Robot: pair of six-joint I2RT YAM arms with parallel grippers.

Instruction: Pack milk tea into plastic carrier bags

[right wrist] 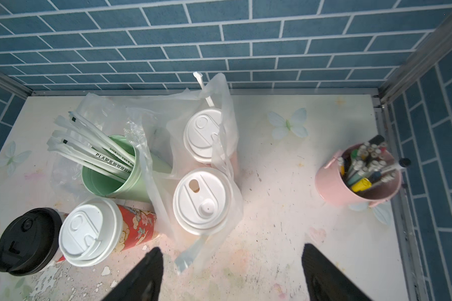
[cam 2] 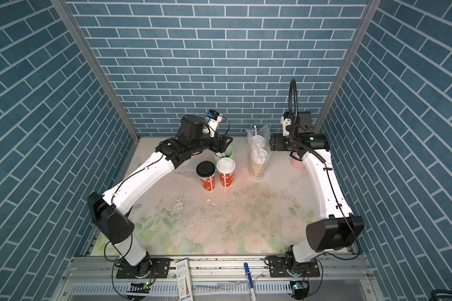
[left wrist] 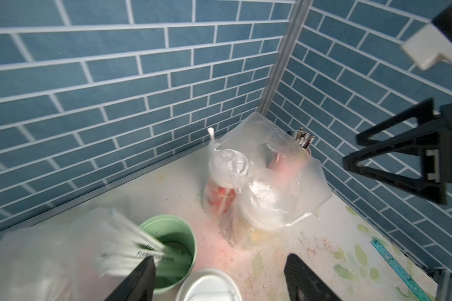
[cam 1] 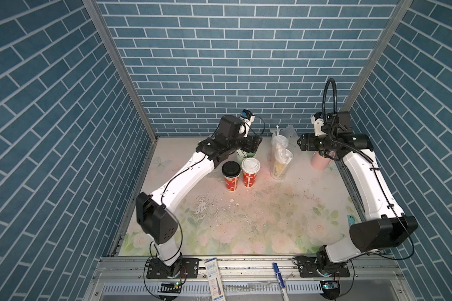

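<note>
Two lidded cups, a front cup [right wrist: 202, 200] and a rear cup [right wrist: 204, 133], stand upright inside a clear plastic carrier bag [left wrist: 286, 175], with a wrapped straw [right wrist: 204, 90] poking up by the rear one. Left of the bag, a black-lidded cup [cam 1: 231, 175] and a white-lidded red cup [cam 1: 250, 173] stand on the table. My left gripper [cam 1: 256, 144] hangs open above the green straw holder, apart from the bag. To the bag's right, my right gripper [cam 1: 304, 142] hangs open too, clear of it. Nothing shows between either gripper's fingers.
A green holder [right wrist: 155, 173] with wrapped straws stands behind the cups, another clear bag [left wrist: 30, 260] beside it. The pink pen pot [right wrist: 336, 188] is at the right. The table's front is open, with loose scraps [cam 1: 202, 206] at left.
</note>
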